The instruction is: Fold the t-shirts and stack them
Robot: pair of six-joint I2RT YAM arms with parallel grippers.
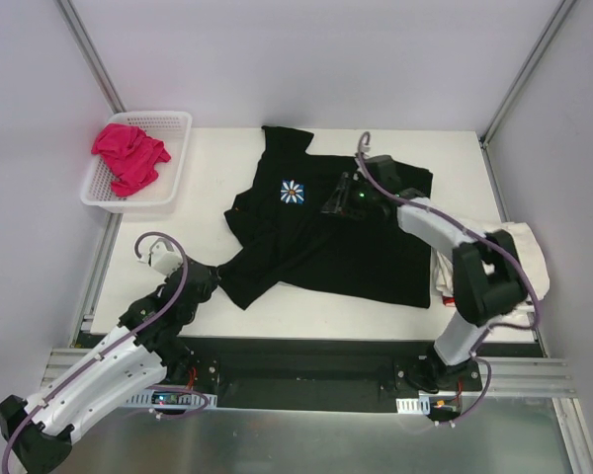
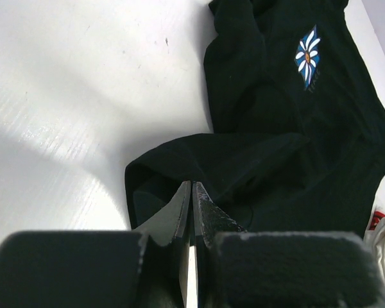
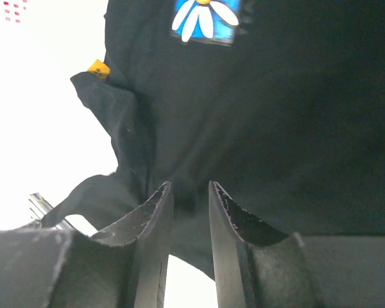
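A black t-shirt (image 1: 316, 237) with a daisy print (image 1: 292, 192) lies spread on the white table, its lower left part rumpled and folded. My left gripper is shut at that lower left flap, which reaches up around its fingertips; whether cloth is between them is unclear. My right gripper is over the middle of the shirt, to the right of the print, its fingers apart with nothing seen between them; it is blurred in the top view.
A white basket (image 1: 173, 163) with red cloth (image 1: 128, 158) stands at the back left. Folded cream cloth (image 1: 524, 267) lies at the right edge. The table's left front (image 1: 124, 296) is clear.
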